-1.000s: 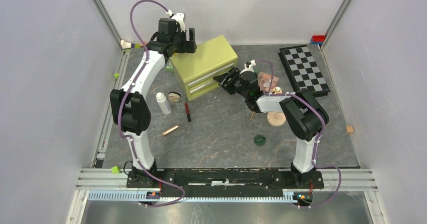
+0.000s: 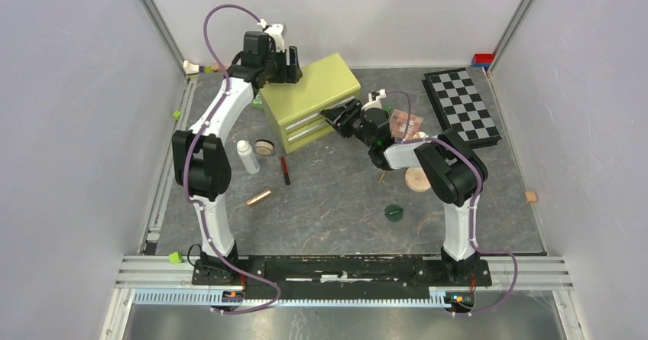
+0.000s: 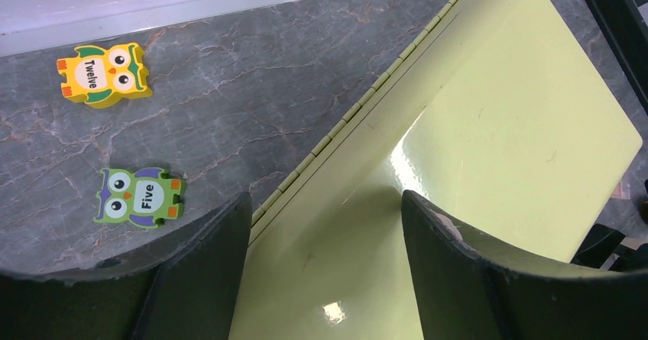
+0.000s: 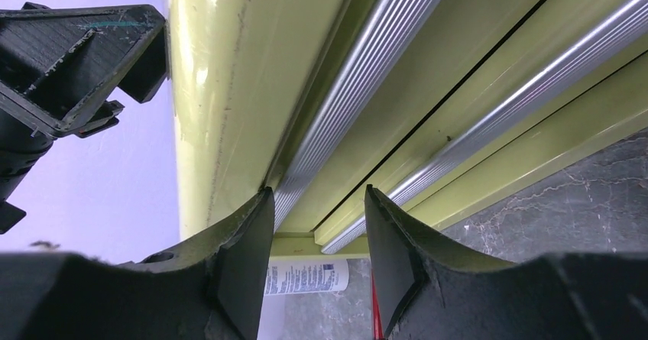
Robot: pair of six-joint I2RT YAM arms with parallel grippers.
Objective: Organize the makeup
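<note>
The pale yellow-green box stands at the back, angled, with two drawers facing front right and shut. Over its top at the back left, my left gripper is open, its fingers spread with nothing held. My right gripper faces the drawer fronts, open; the end of the upper silver handle shows between its fingers, close to one of them. Below runs the lower handle. Left of the box are a white bottle, a round jar, a red-and-black stick and a gold tube.
A chessboard lies at the right rear. Near the right arm are a patterned palette and a pale round disc. A dark green round item lies up front. Owl blocks lie behind the box. The middle foreground is mostly clear.
My left gripper has come slightly right and forward over the box top. The right gripper has shifted a little left and back, closer to the upper drawer handle. The box has not moved.
</note>
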